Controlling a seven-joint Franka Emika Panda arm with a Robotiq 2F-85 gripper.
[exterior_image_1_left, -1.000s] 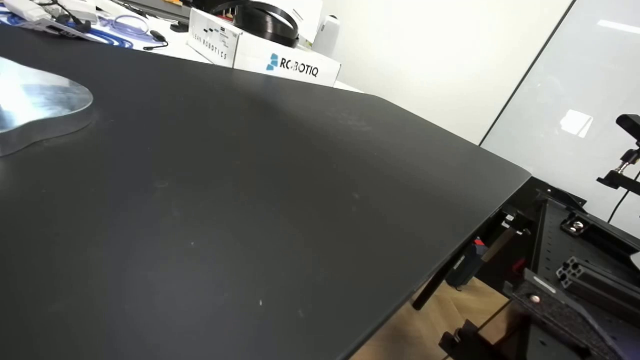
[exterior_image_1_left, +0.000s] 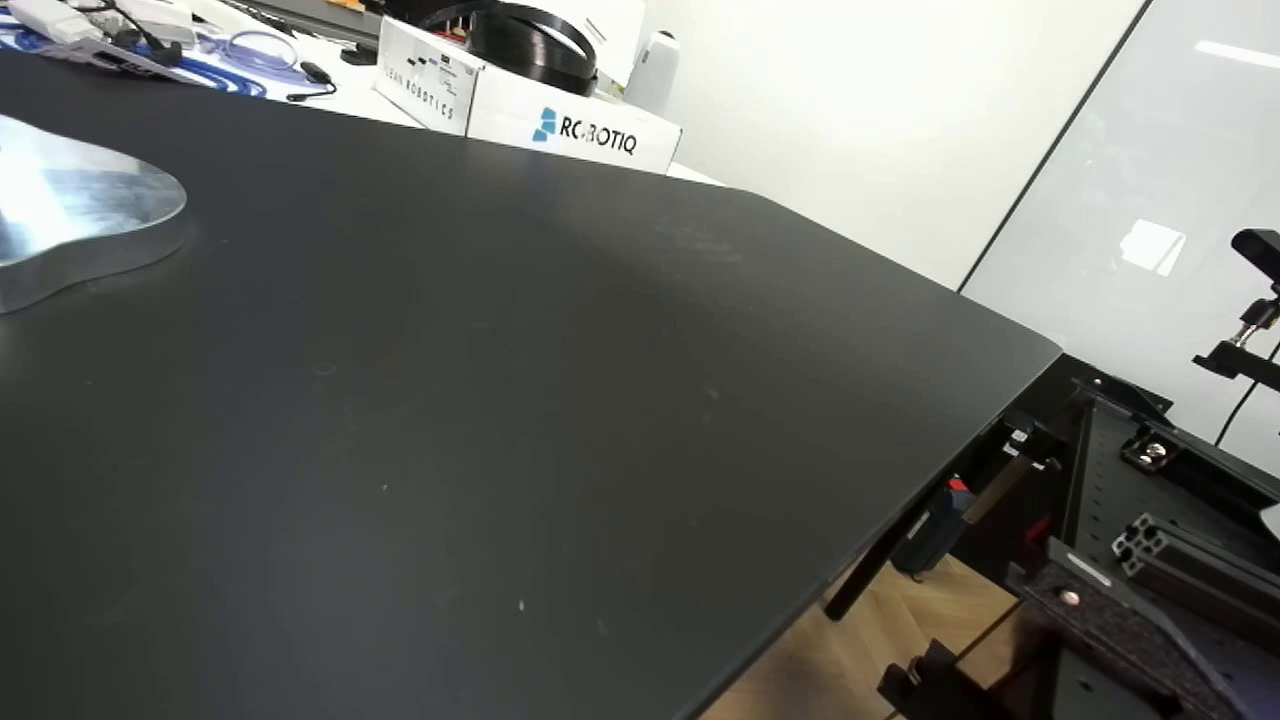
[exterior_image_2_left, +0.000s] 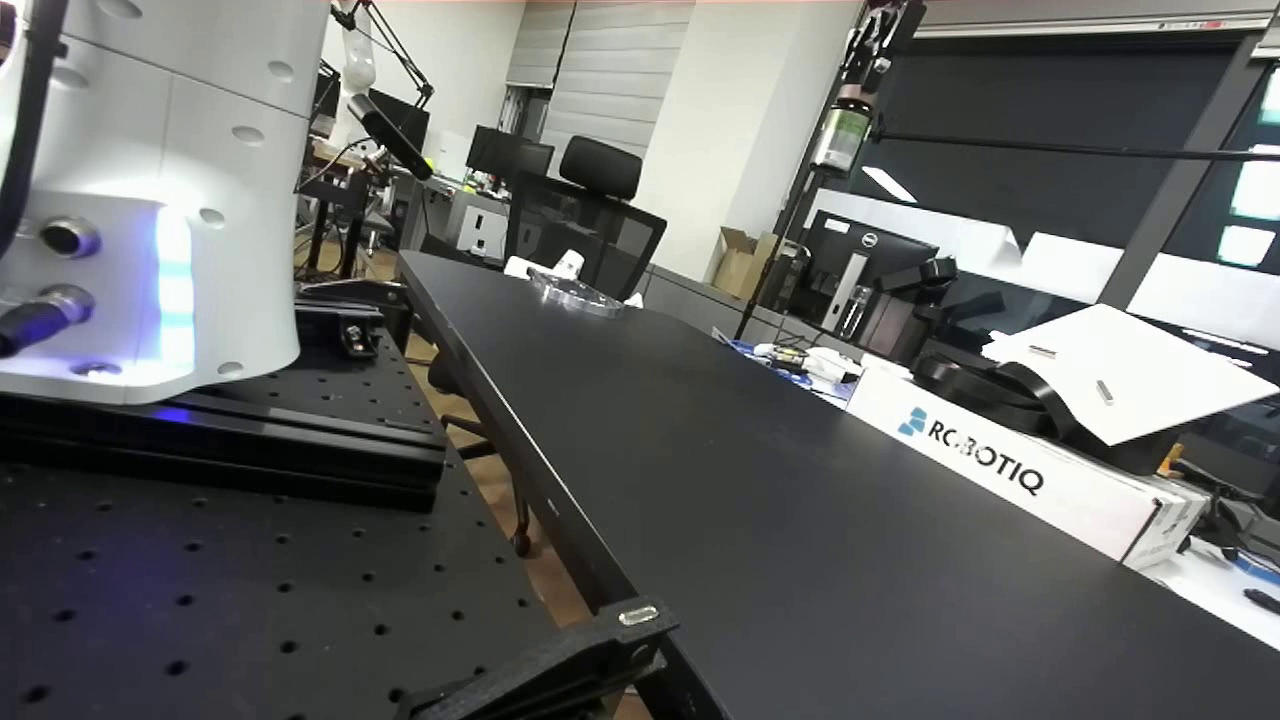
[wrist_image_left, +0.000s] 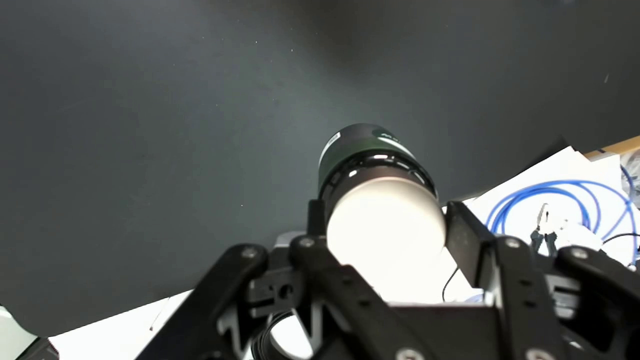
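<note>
A dark bottle with a pale, wide cap (wrist_image_left: 387, 231) is clamped between the two fingers of my gripper, which is shut on it near the cap. In exterior view 2 the gripper (exterior_image_2_left: 870, 60) hangs high above the far side of the black table (exterior_image_2_left: 672, 456), and the bottle (exterior_image_2_left: 843, 136) below it shows a green and white label. Clear air separates the bottle from the tabletop. Exterior view 1 shows neither gripper nor bottle. A clear, curved-edged plate (exterior_image_1_left: 90, 198) lies on the table at the left.
A white ROBOTIQ box (exterior_image_1_left: 570, 126) stands beyond the table's back edge. Blue cables (wrist_image_left: 540, 192) and pliers (wrist_image_left: 543, 231) lie on a white surface beside the table. Most of the black tabletop is bare.
In exterior view 1 a soft shadow on the tabletop has shifted slightly; the plate and box have stayed put.
</note>
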